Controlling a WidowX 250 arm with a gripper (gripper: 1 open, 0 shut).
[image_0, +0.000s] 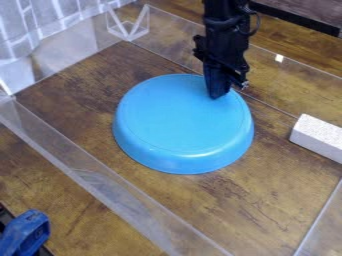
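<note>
A large round blue bowl (178, 120) lies upside down on the wooden board, its flat base up. My black gripper (217, 86) is at its back-right edge, fingertips down at the rim; it looks shut, and whether anything thin is between the tips is too small to tell.
A white block (318, 137) lies at the right. A blue object (23, 236) is at the lower left corner. Clear low walls edge the wooden surface (187, 210), which is bare in front of and left of the bowl. A white cloth-like thing (34, 25) is at the upper left.
</note>
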